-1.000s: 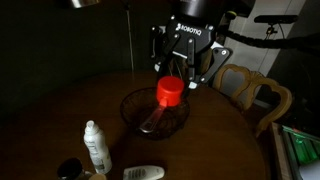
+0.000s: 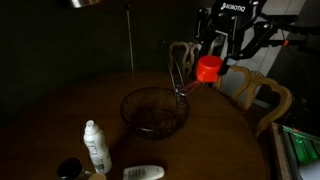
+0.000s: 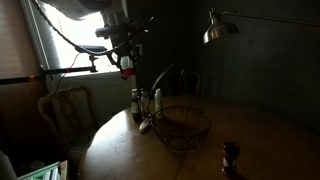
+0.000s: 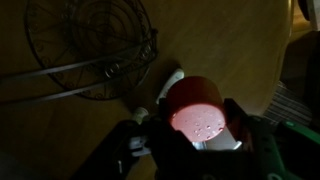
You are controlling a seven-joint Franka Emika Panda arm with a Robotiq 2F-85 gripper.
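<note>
My gripper [image 2: 212, 56] is shut on a red cup-like object [image 2: 208, 68], held high above the right side of the table. In exterior view 1 a thin reddish strip slants down and left from the object. The wrist view has the round red object [image 4: 194, 108] between the dark fingers, its paler face dotted with small spots. Exterior view 2 places the gripper up at the left, over the table's edge, with the red object [image 3: 127, 68] small and dim. Below and to the left, apart from it, stands a black wire basket [image 2: 124, 105].
A white spray bottle [image 2: 97, 147] stands front left, near a dark jar [image 2: 70, 168] and a white bottle [image 2: 143, 172] on its side. A lamp [image 3: 221, 28] hangs over the table. Wooden chairs [image 2: 243, 88] border the right edge. The table right of the basket is clear.
The gripper has moved right and up with the red object, from in front of the basket to beyond its right side. The basket and bottles have stayed put.
</note>
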